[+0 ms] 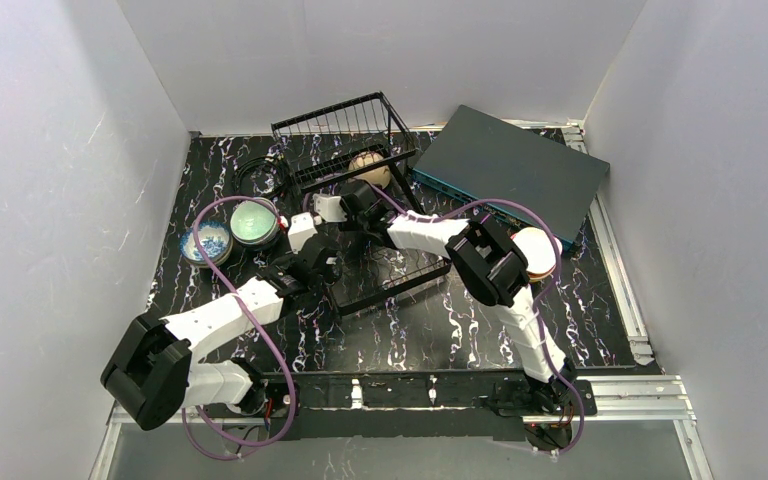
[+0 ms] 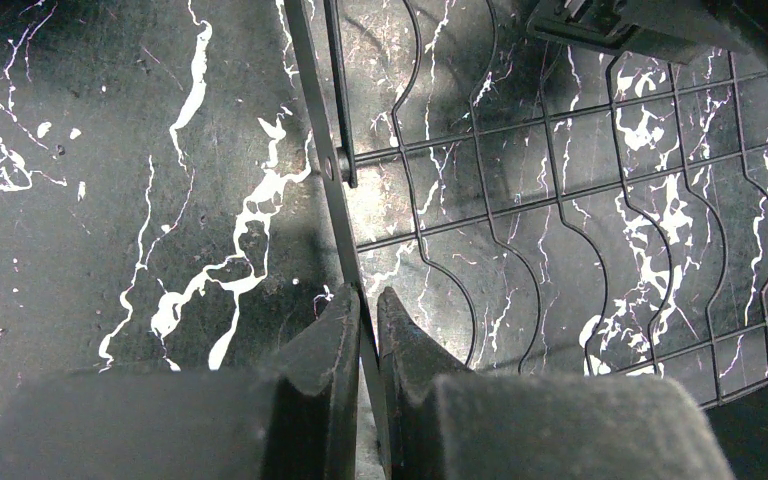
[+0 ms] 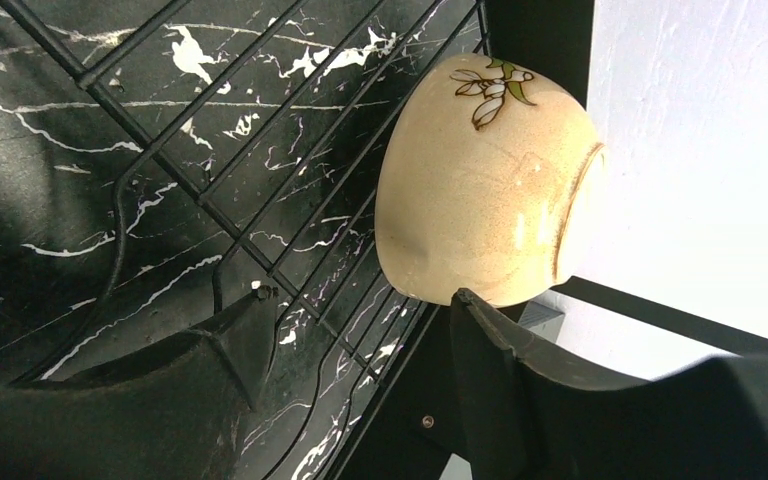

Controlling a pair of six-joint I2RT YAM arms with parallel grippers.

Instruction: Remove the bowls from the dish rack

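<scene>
A cream bowl with a flower motif (image 3: 490, 190) rests tilted on its side in the upper part of the black dish rack (image 1: 392, 290), toward the back. My right gripper is part open below it, one fingertip close to the bowl's lower edge; whether they touch I cannot tell. Rack wires and the bowl's lower edge show between those fingers. At the rack's left side, my left gripper is shut on a flat black frame bar (image 2: 328, 160). Bowls outside the rack stand at left: a green one (image 1: 253, 221) and a blue-patterned stack (image 1: 207, 243).
A large dark flat box (image 1: 510, 170) lies at the back right. Near it, a stack of pale round dishes (image 1: 537, 252) is partly covered by my right arm. A coiled black cable (image 1: 259, 178) sits behind the green bowl. Front counter space is clear.
</scene>
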